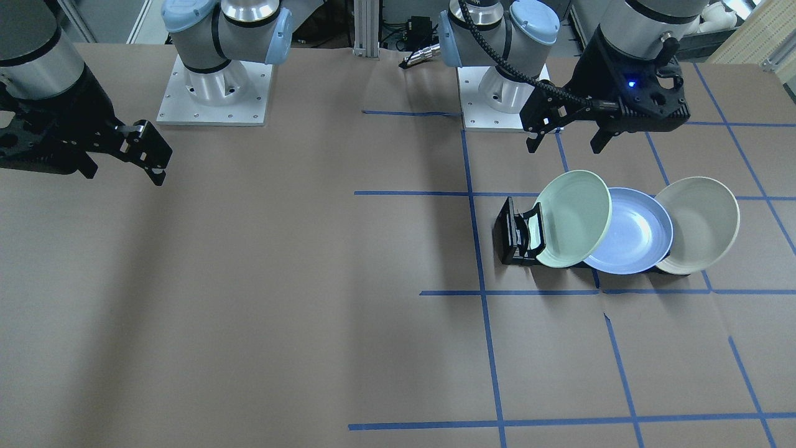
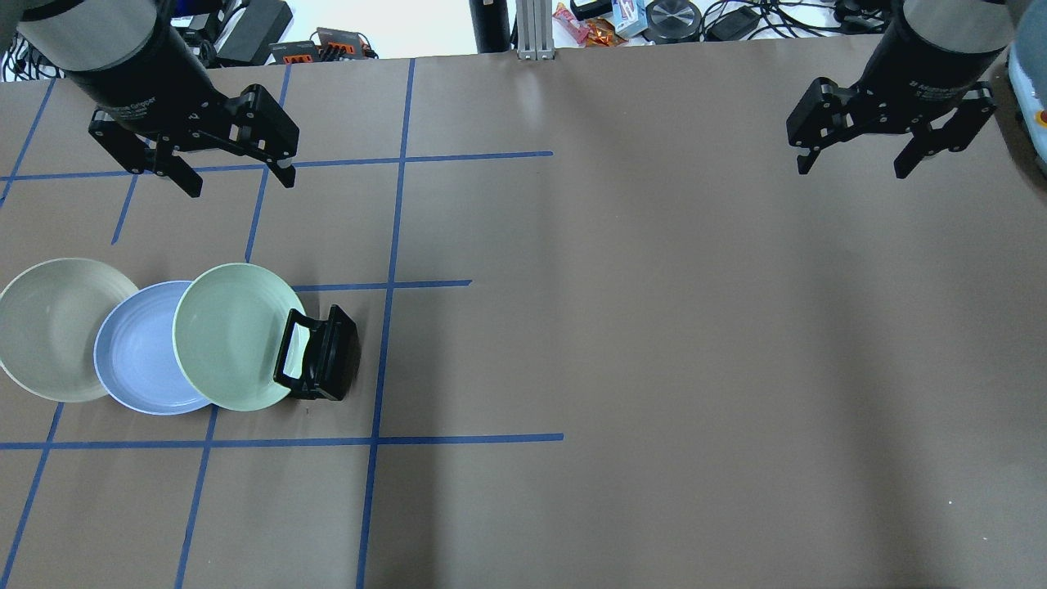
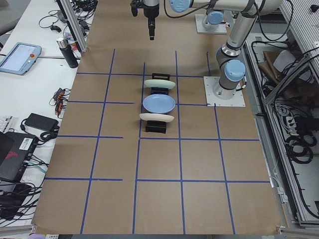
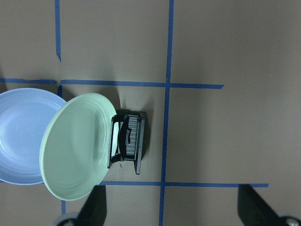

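A black rack (image 1: 518,235) (image 2: 334,358) holds three plates: pale green (image 1: 571,220) (image 4: 75,146) at the rack's end, blue (image 1: 628,231) (image 2: 147,348) in the middle, off-white (image 1: 698,224) (image 2: 54,329) at the other end. The green and off-white ones are tilted, seen nearly edge-on in the left camera view. My gripper (image 2: 242,191) is open and empty, above the table behind the rack in the front view; its two fingers frame the lower edge of the wrist view.
A second arm's gripper (image 2: 851,168) hangs over the other side of the table. The taped grid table (image 2: 638,343) is bare apart from the rack and plates. Cables and electronics lie beyond its edges.
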